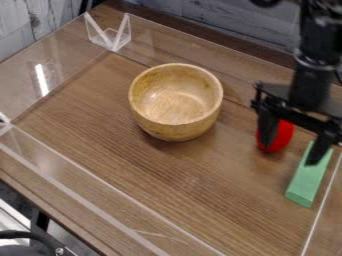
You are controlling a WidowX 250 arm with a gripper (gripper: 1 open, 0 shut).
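My black gripper hangs at the right over a red object, partly covering it. Its dark, blurred fingers don't show clearly whether they touch the red object. Beside it, lower right, lies a green bar. A wide tan bowl stands at the centre left, apart from the gripper.
The wooden table is clear at the left and front. A clear wire-like or plastic item sits at the back left near the table's edge.
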